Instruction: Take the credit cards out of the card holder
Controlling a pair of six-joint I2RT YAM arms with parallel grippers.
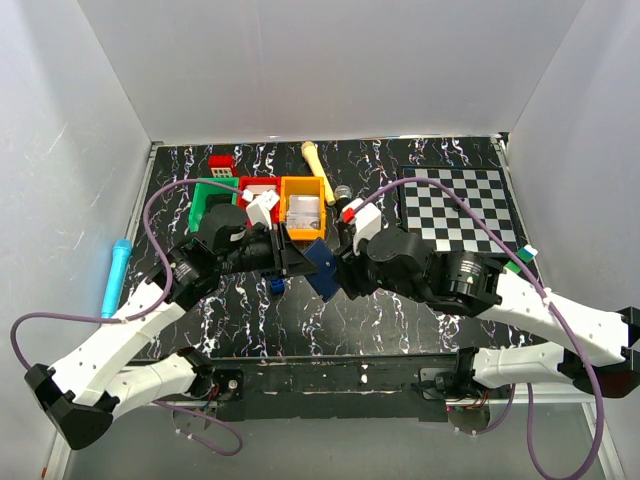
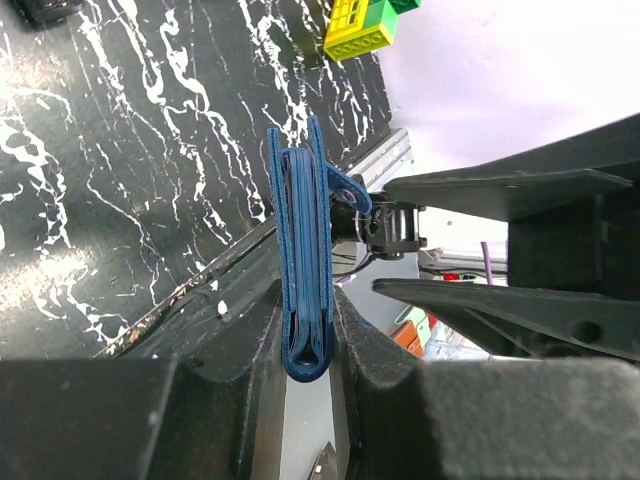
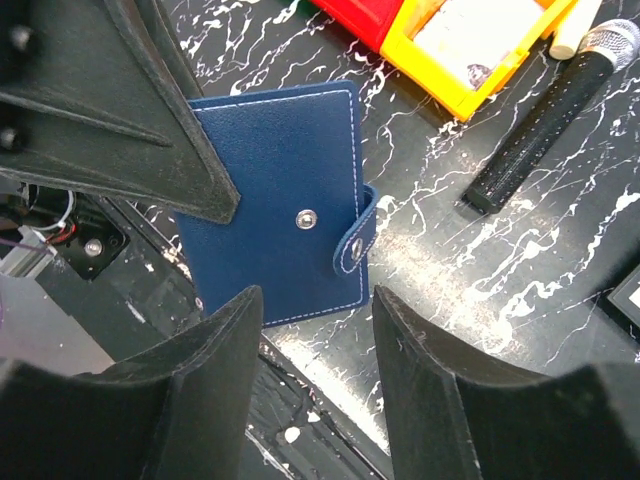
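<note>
A dark blue card holder point(image 1: 321, 270) with pale stitching hangs above the table, my left gripper point(image 1: 298, 266) shut on its side edge. In the left wrist view the holder point(image 2: 303, 240) is seen edge-on, with layers between its covers and the snap strap point(image 2: 350, 188) sticking out to the right. The right wrist view shows the broad face of the holder point(image 3: 280, 215) with two metal snaps. My right gripper is part open, its fingertips at the holder's lower edge with nothing visibly gripped. No separate card can be made out.
Green, red and orange bins point(image 1: 303, 239) stand behind the arms. A black microphone point(image 3: 535, 130) lies beyond the holder in the right wrist view. A chessboard point(image 1: 459, 210) is at the right, a blue tube point(image 1: 116, 278) at the left. Bare table lies in front.
</note>
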